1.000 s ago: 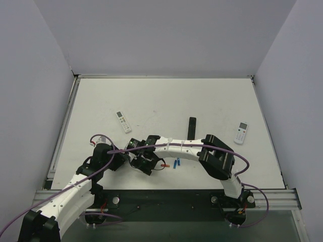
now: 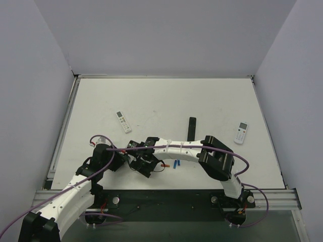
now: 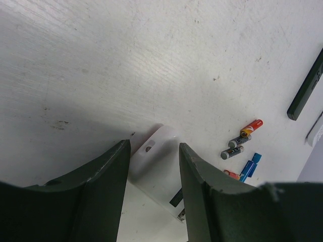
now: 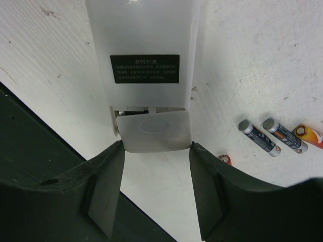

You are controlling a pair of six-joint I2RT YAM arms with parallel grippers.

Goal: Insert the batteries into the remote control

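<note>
A white remote (image 4: 144,35) lies back-up, its battery compartment partly uncovered under the loose, tilted cover (image 4: 154,133). My right gripper has its fingertips at the cover's two sides, part open around it. In the left wrist view, my left gripper is shut on the remote's end. Loose batteries (image 4: 260,137) lie right of the remote in the right wrist view, some dark, others orange (image 4: 309,135); blue ones (image 3: 248,169) show in the left wrist view.
In the top view, one white remote (image 2: 122,121) lies at left, another (image 2: 240,133) at right, and a black remote-like bar (image 2: 192,128) behind the batteries. The back of the table is clear.
The right gripper has shifted very slightly near the remote in the top view. The left arm looks unmoved.
</note>
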